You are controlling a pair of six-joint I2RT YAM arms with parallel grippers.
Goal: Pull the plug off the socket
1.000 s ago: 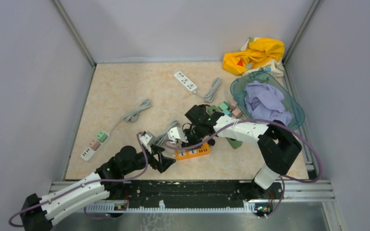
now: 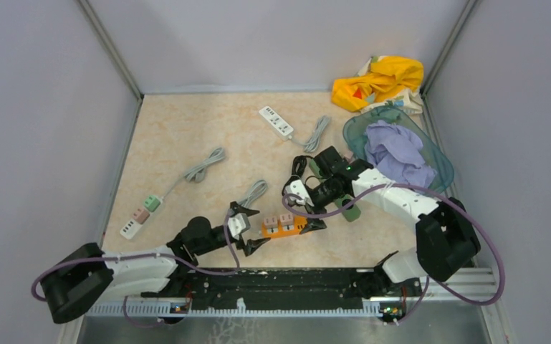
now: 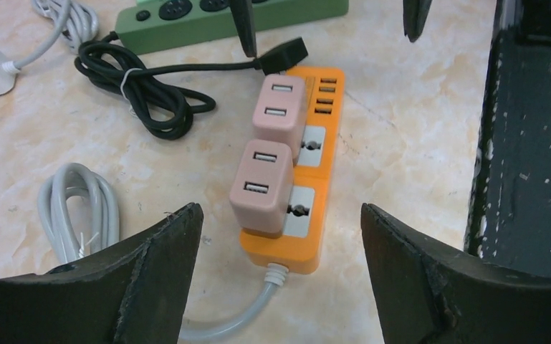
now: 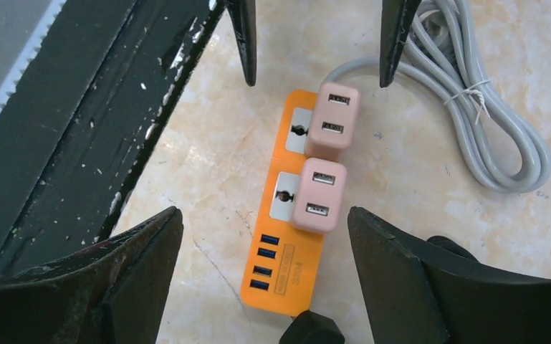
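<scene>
An orange power strip (image 2: 291, 226) lies near the table's front edge, bearing two pink plugs, the nearer (image 3: 261, 183) and farther (image 3: 278, 107) in the left wrist view. My left gripper stands open at the strip's cable end, the strip between its fingers in that view, none visibly held. My right gripper is open at the other end, over the USB-port section, with nothing held.
Behind lie a black cable coil (image 3: 161, 115), green strip (image 3: 294, 14), white strips (image 2: 276, 122) and grey cords. A teal basket (image 2: 437, 172) with purple cloth stands at the right. The black front edge is close.
My right arm has drawn rightward, away from over the pink plugs, uncovering them. My left gripper has shifted slightly right.
</scene>
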